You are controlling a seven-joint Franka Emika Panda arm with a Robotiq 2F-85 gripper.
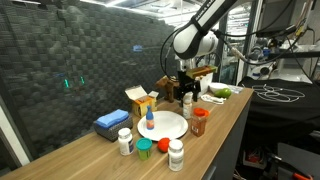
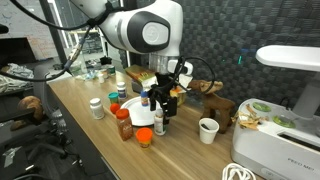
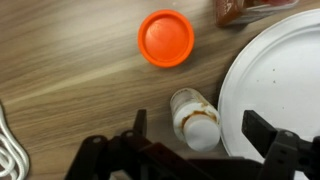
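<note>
My gripper is open above a small bottle [image 3: 197, 128] with a white cap. In the wrist view one dark finger shows on either side of the cap, with gaps between. The bottle [image 2: 159, 124] stands upright on the wooden table beside the white plate, with my gripper [image 2: 160, 103] right over it. Exterior view 1 shows the bottle [image 1: 187, 107] under the arm too, though the fingertips are small and dark there.
The white plate [image 1: 165, 124] holds a blue bottle [image 1: 149, 120]. Close by stands an orange-lidded jar [image 3: 166, 38] and a red-brown jar [image 2: 124, 124]. Other obstacles are a white mug [image 2: 208, 130], a white cable [image 3: 12, 155] and a white machine [image 2: 280, 150].
</note>
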